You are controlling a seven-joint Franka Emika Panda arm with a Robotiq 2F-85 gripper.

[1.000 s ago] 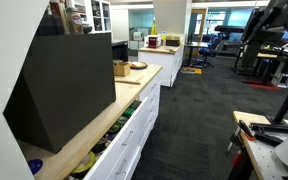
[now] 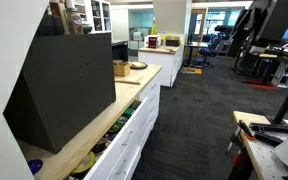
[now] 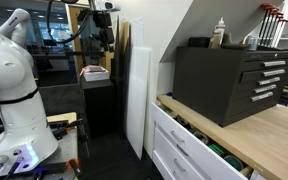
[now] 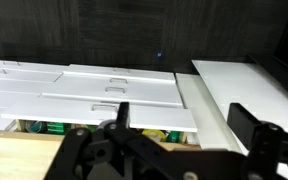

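Observation:
My gripper is open, its two dark fingers spread well apart at the bottom of the wrist view with nothing held between them. It hangs high over the floor, seen at the upper right of exterior view 1 and the upper left of exterior view 2. Below and away from it, the white top drawer (image 2: pixel 112 157) of the cabinet is pulled out, with green and other small items (image 3: pixel 200 135) inside. Its white front (image 4: pixel 104 107) with a metal handle shows in the wrist view, where my fingers partly cover the drawer's contents.
A dark multi-drawer chest (image 3: pixel 229 80) stands on the wooden countertop (image 3: pixel 219 118), bottles on top. A tall white panel (image 3: pixel 136 85) stands beside the cabinet. On the far counter is a wooden box (image 2: pixel 121 69). The dark carpet (image 2: pixel 189 125) before the drawers is clear.
More of my gripper and wrist now shows at the upper right of exterior view 1, having shifted slightly left and down. The drawer and countertop look the same.

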